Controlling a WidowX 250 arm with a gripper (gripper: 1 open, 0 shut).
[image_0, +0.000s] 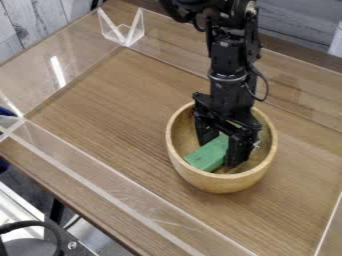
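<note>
A black robot arm reaches down from the top into a tan round bowl at centre right of the camera view. Inside the bowl lies a green object. My black gripper is down in the bowl at the green object, partly over it. Its fingers are dark and crowded with the wrist parts, so I cannot tell how far open they are or whether they hold the object.
The wooden table is largely bare to the left and right. A clear plastic container stands at the upper left. A dark cable or part is at the lower left edge.
</note>
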